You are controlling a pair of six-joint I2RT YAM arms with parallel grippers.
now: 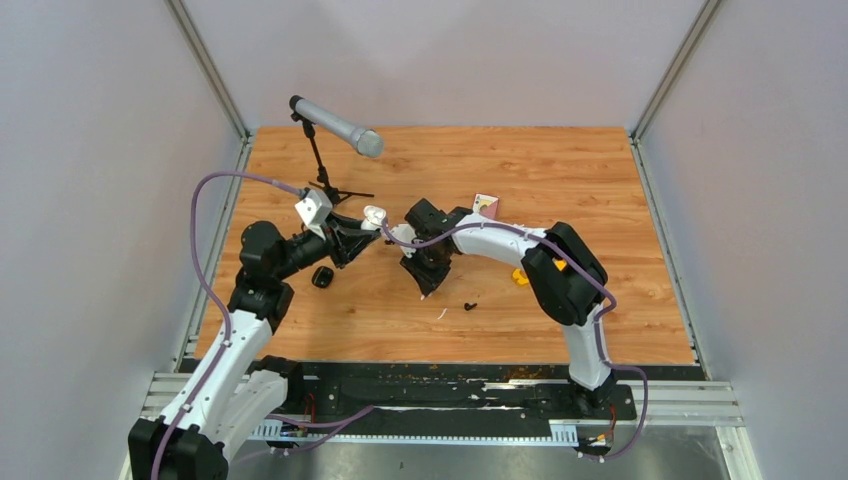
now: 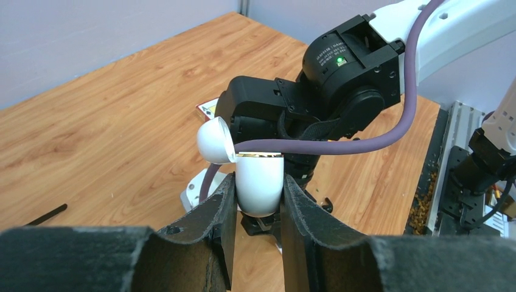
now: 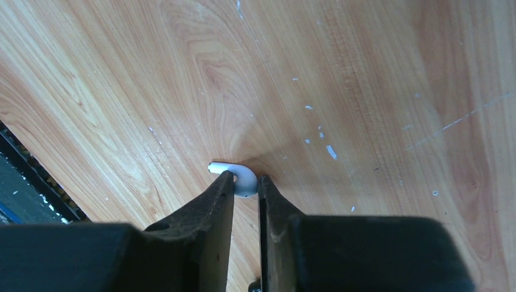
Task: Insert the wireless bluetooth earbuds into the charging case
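The white charging case (image 2: 260, 188) is upright between the fingers of my left gripper, raised above the table. Its rounded lid (image 2: 214, 141) is swung open to one side, and a gold-coloured line runs along the body's top edge. What the case holds inside cannot be seen. At the table surface, a white earbud (image 3: 245, 181) lies between the fingertips of my right gripper, spanning the gap so both appear to touch it. Its stem points up and left in the right wrist view. A thin white sliver (image 1: 442, 313) rests nearby; whether it is an earbud I cannot tell.
A grey cylinder on a black tripod (image 1: 345, 130) stands at the back left. A black rounded object (image 1: 322, 277) lies below the left arm. Right of the right gripper is a small dark piece (image 1: 470, 306). Behind the right arm lies a pink card or box (image 1: 486, 205). Purple tubes hang along both arms.
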